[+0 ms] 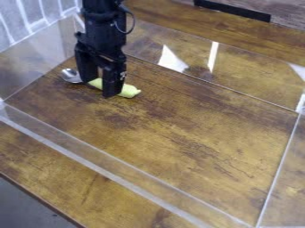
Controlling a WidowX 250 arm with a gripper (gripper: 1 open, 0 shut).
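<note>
My black gripper (100, 80) hangs low at the upper left of the camera view, open, its fingers over a pale yellow-green long object (127, 92) lying on the wooden surface. A silver spoon-like piece (71, 76) shows just left of my fingers, beside the yellow-green object; whether the two are one utensil I cannot tell, as the gripper hides the middle.
Clear plastic walls (226, 77) surround the wooden work surface (179, 142). The middle and right of the surface are empty. A white railing stands beyond the far left corner.
</note>
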